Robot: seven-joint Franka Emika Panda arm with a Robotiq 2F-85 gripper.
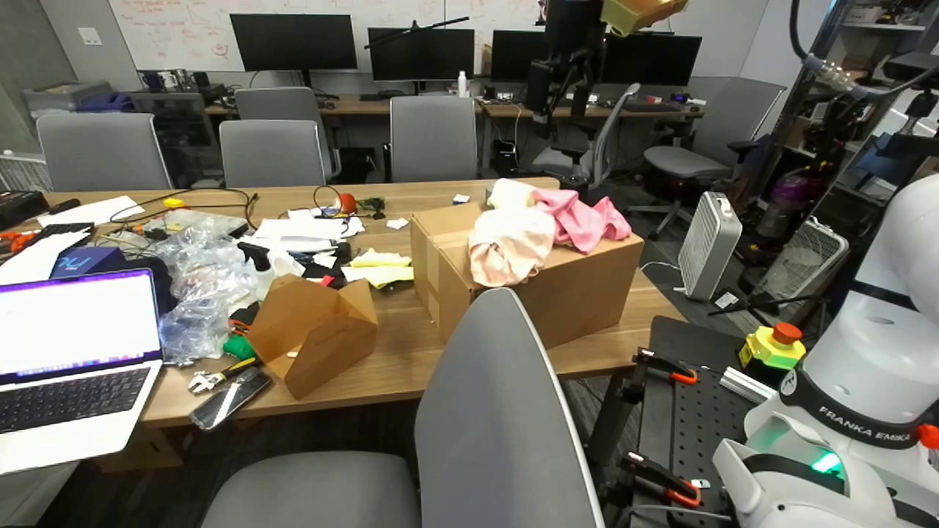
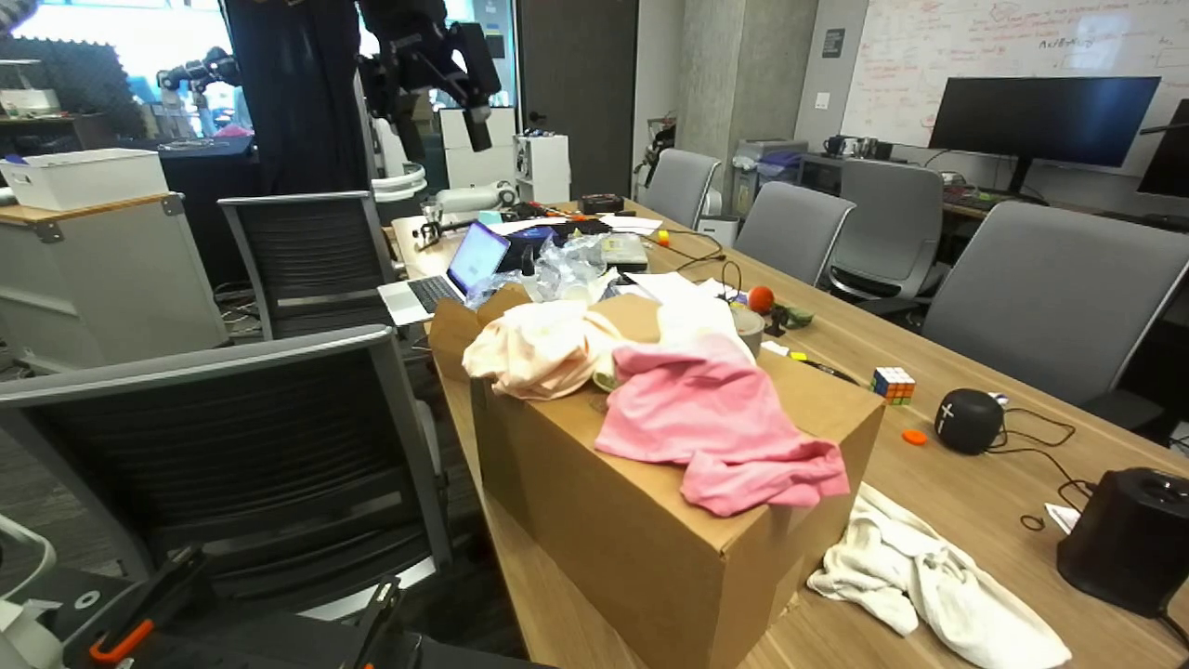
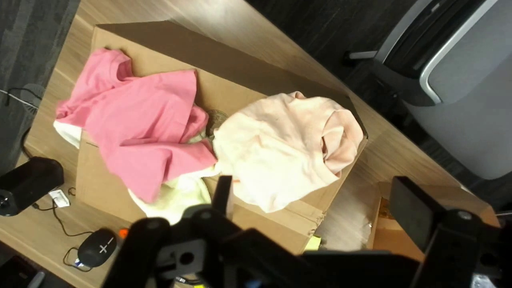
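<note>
My gripper hangs open and empty, with a wide gap between its black fingers. In exterior view 2 the gripper (image 2: 446,136) is high up, well clear of everything on the table. Below it, a large cardboard box (image 1: 576,303) carries a heap of cloths. A peach cloth (image 3: 288,144) is bunched near one end. Spread toward the other end is a pink cloth (image 3: 139,125), hanging over the edge. Part of a pale yellow cloth (image 3: 185,194) shows from under the pink one. A white cloth (image 2: 931,585) lies on the table beside the box.
A smaller open cardboard box (image 1: 321,330) stands left of the large one, near a laptop (image 1: 75,361) and clear plastic wrap (image 1: 207,273). Chairs line the table; one chair back (image 1: 502,405) rises in front. A black speaker (image 2: 970,420) and a puzzle cube (image 2: 893,385) sit behind the box.
</note>
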